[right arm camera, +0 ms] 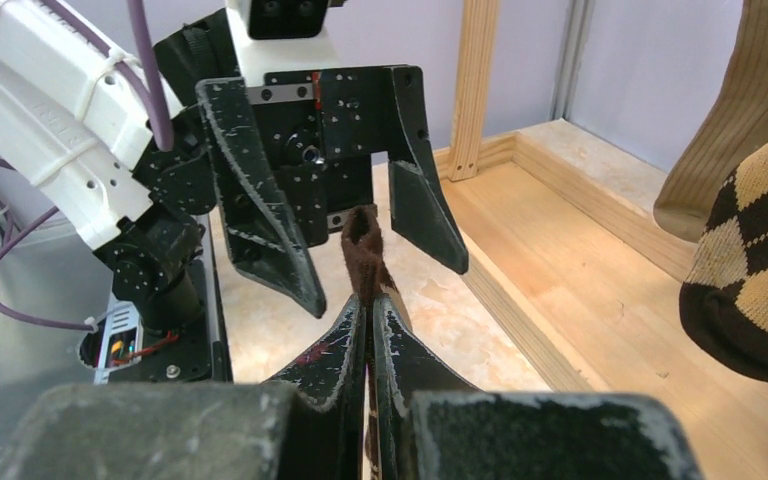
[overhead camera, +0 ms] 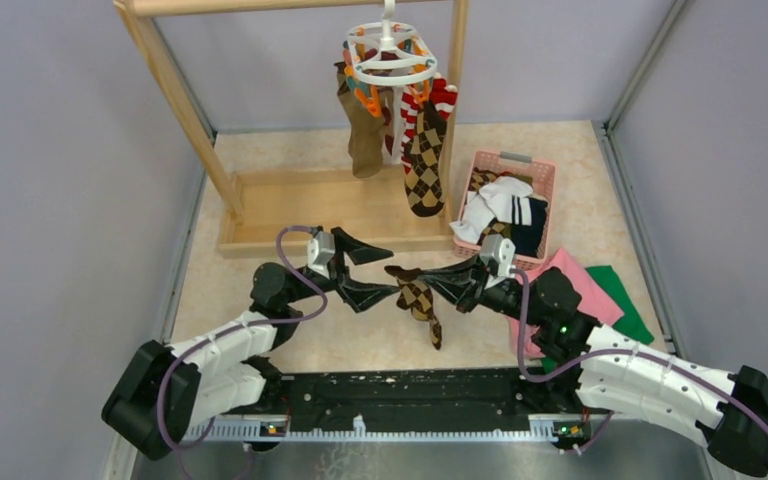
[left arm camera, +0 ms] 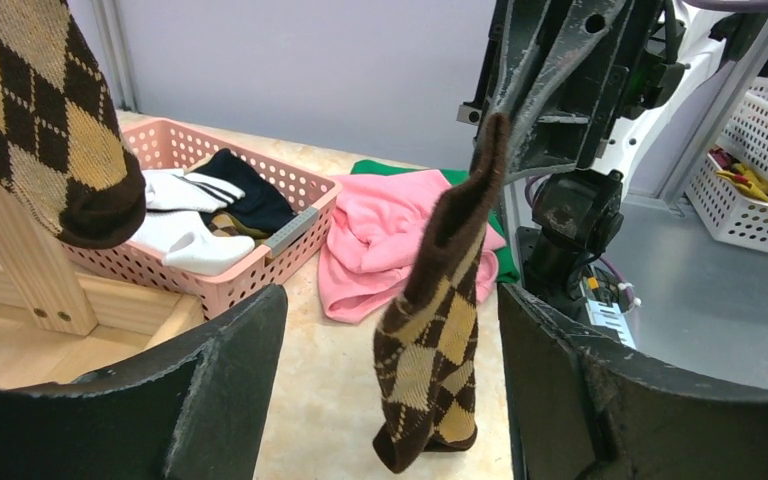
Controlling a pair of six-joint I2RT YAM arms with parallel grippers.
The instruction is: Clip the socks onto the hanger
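Observation:
A brown and tan argyle sock (overhead camera: 417,300) dangles from my right gripper (overhead camera: 422,276), which is shut on its cuff. In the left wrist view that sock (left arm camera: 438,350) hangs in the space between my left fingers, its brown cuff uppermost, without visible contact. My left gripper (overhead camera: 396,270) is open, facing the sock from the left. The right wrist view shows the sock's dark cuff (right arm camera: 365,255) at the closed fingertips, with the left gripper's fingers around it farther off. The round white hanger (overhead camera: 392,68) with orange clips carries a tan sock (overhead camera: 366,135), an argyle sock (overhead camera: 425,165) and red-striped ones.
A pink basket (overhead camera: 460,205) holding white, dark and argyle socks stands right of the wooden rack (overhead camera: 335,243). Pink cloth (overhead camera: 592,290) and green cloth (overhead camera: 632,318) lie by the right arm. The tabletop below the hanging sock is clear.

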